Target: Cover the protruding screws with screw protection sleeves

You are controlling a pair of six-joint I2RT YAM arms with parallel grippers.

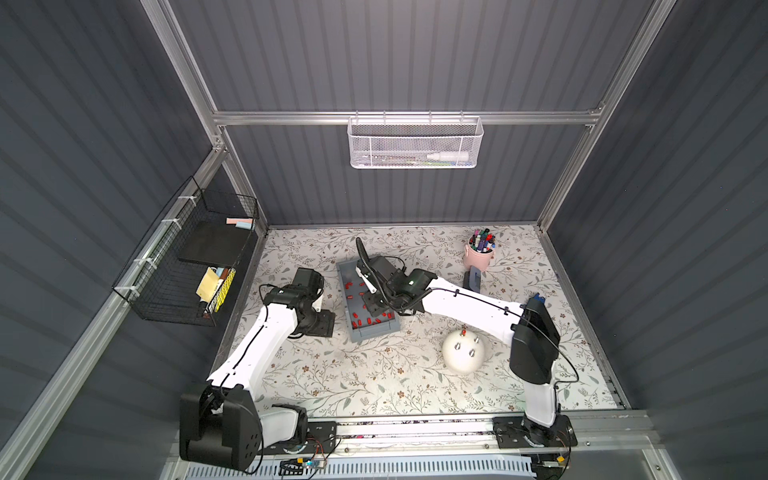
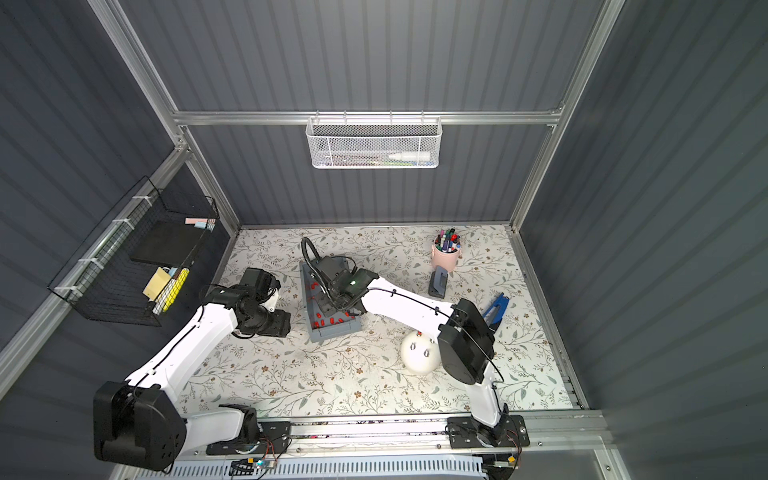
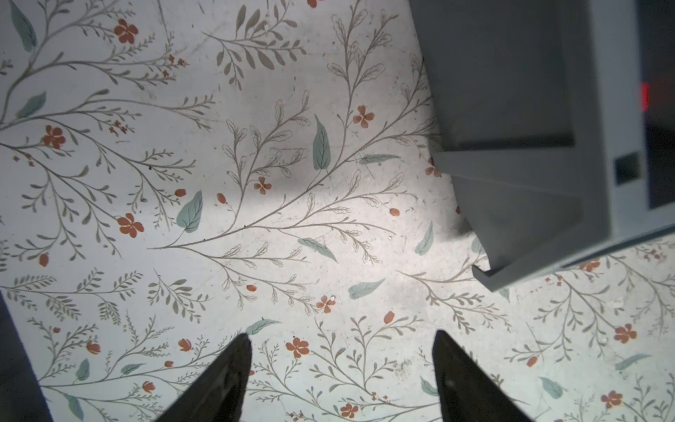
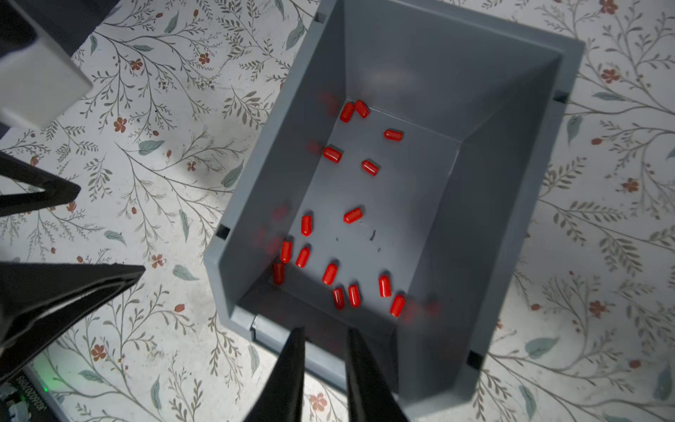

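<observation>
A white ball (image 1: 462, 358) stands on the table at front right in the top left view. Bare metal screws (image 1: 472, 352) stick out of it, and one red sleeve (image 1: 463, 331) sits on a screw at its far side. Loose red sleeves (image 4: 353, 215) lie scattered on the floor of the grey bin (image 4: 485, 204). Over this bin hangs my right gripper, its fingers part open with nothing seen between them. Left of the bin, over bare table, is my left gripper, wide open and empty.
A pink pen cup (image 1: 478, 257) and a dark grey object (image 1: 472, 279) stand at back right. Something blue (image 2: 497, 309) lies further right. A black wire basket (image 1: 192, 264) hangs on the left wall. Table between bin and ball is clear.
</observation>
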